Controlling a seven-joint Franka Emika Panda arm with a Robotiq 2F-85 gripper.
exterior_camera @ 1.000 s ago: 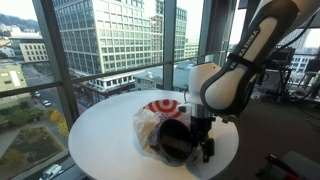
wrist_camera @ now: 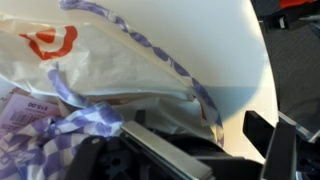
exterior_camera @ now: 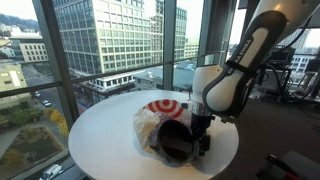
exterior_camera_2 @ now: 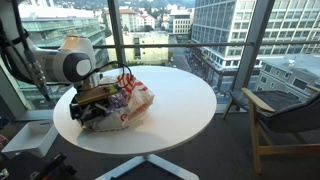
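On the round table, a white plastic bag with red print (exterior_camera_2: 128, 108) lies crumpled. The dark round opening of a cylinder-like thing (exterior_camera: 175, 142) faces exterior view 1 at the bag. In the wrist view, a blue-and-white checkered cloth (wrist_camera: 65, 140) rests on the bag (wrist_camera: 50, 40), and a checkered strap (wrist_camera: 165, 60) runs across to the right. My gripper is open above the strap's lower end, its fingers apart on either side. From exterior view 1, the gripper (exterior_camera: 203, 142) shows beside the dark opening. Contact cannot be judged.
The white tabletop (exterior_camera: 100, 125) has clear room left of the bag in exterior view 1 and on the right (exterior_camera_2: 185, 100) in exterior view 2. A wooden armchair (exterior_camera_2: 275, 115) stands beyond the table's edge. Tall windows surround the area.
The arm has shifted slightly downward in exterior view 1, with its gripper staying low beside the bag. The bag and dark opening look nearly unchanged.
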